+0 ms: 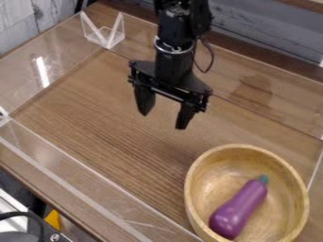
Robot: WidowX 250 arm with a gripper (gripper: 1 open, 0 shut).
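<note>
My black gripper [165, 110] hangs over the middle of the wooden tabletop [89, 123], its two fingers spread apart and pointing down, with nothing seen between them. A purple eggplant [240, 206] lies in a cream-coloured bowl [205, 177] at the lower right, below and to the right of my gripper.
A clear plastic V-shaped object [105, 30] stands at the back left. Clear edging runs along the table's left side. The left and middle of the tabletop are clear.
</note>
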